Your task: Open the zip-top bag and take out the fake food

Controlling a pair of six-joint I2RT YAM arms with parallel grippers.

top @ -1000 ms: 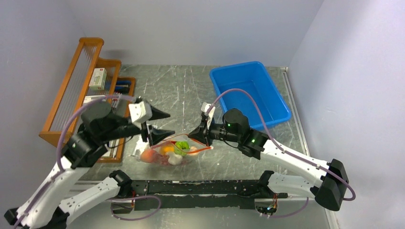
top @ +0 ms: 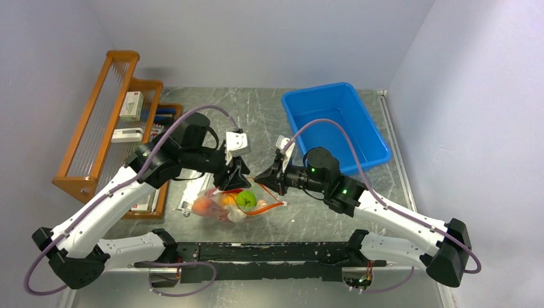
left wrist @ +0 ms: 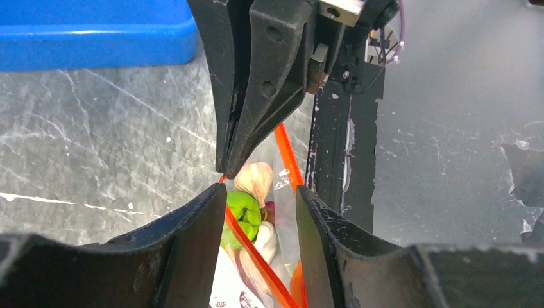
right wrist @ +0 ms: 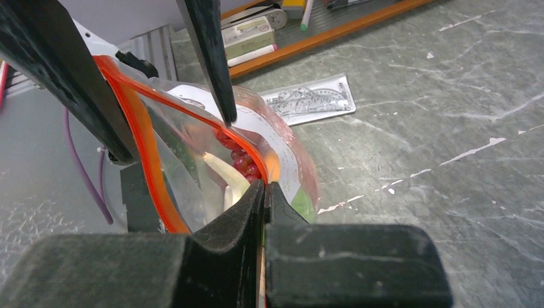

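Note:
The clear zip top bag [top: 222,212] lies with its orange-edged mouth spread; fake food shows inside. A green pepper [left wrist: 242,210], a garlic bulb [left wrist: 255,179] and red grapes [right wrist: 246,163] are among it. My right gripper is shut on one orange rim [right wrist: 251,149] of the mouth, holding it up. Over the mouth, my left gripper stands open, its fingers spread to either side of the orange strips [left wrist: 255,256]. The left fingers grip nothing. Arms hide part of the bag in the top view.
An empty blue bin [top: 330,119] stands at the back right. On the left is a wooden shelf [top: 96,122] with boxes. A flat clear packet [right wrist: 314,99] lies beside the bag. The grey table [top: 250,109] is bare behind the arms.
My left gripper has moved right, close to the right gripper's tips and over the bag's mouth. The right arm has barely shifted and the bag is in nearly the same place.

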